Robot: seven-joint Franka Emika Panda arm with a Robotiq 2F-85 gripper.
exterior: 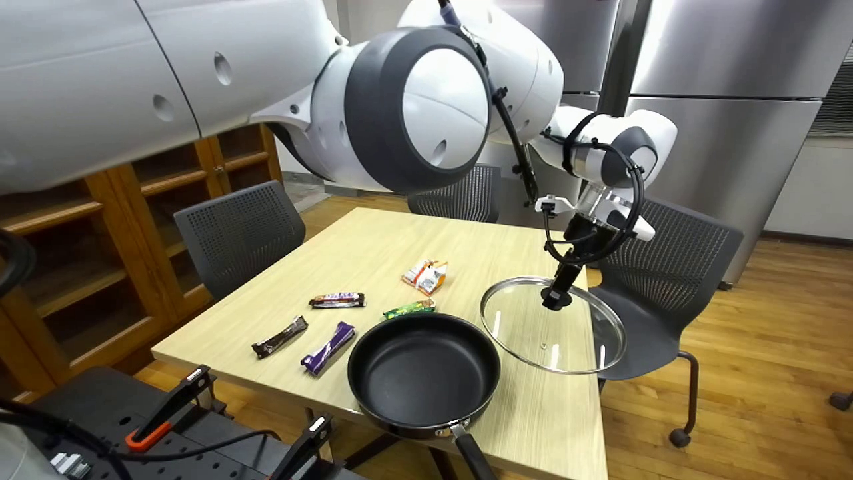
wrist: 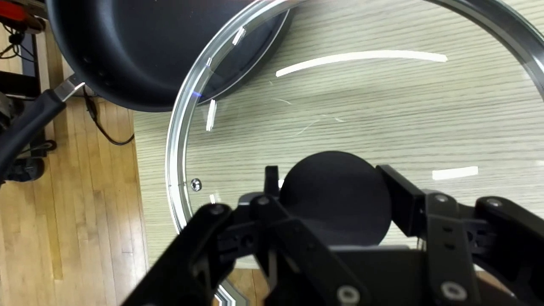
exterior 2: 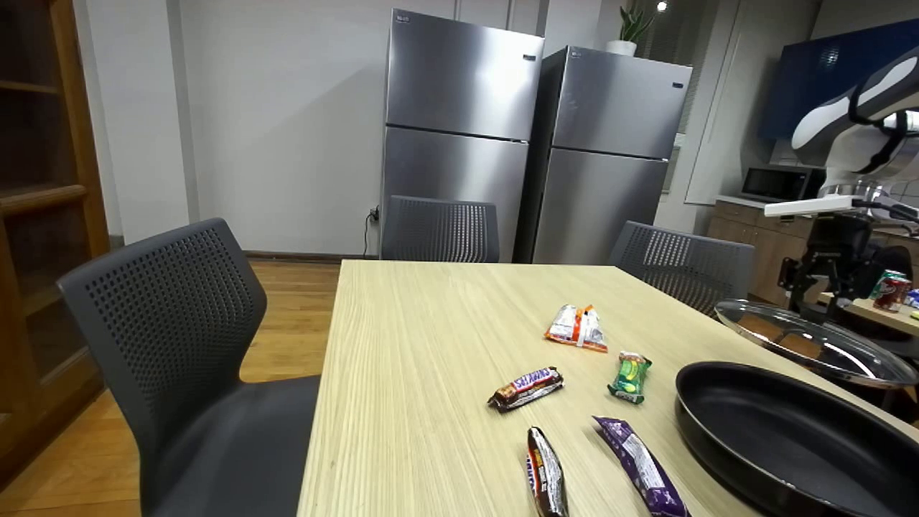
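Note:
A glass lid [exterior: 520,328] with a steel rim is held by its round black knob [wrist: 336,199], which sits between the fingers of my gripper. In the second exterior view the lid [exterior 2: 861,355] appears raised beside the pan, partly past the table's right edge. My gripper [exterior: 557,300] is shut on the knob from above. Left of the lid, the black frying pan [exterior: 424,368] stands empty and uncovered on the table, its handle [exterior: 473,456] toward the front edge. The wrist view shows the lid's rim overlapping one side of the pan [wrist: 127,51].
Several snacks lie left of and behind the pan: a purple bar [exterior: 328,349], a dark bar [exterior: 279,337], a Snickers bar [exterior: 336,300], a green packet [exterior: 409,309] and an orange-white bag [exterior: 425,277]. A chair [exterior: 668,264] stands close by the right edge. The far tabletop is clear.

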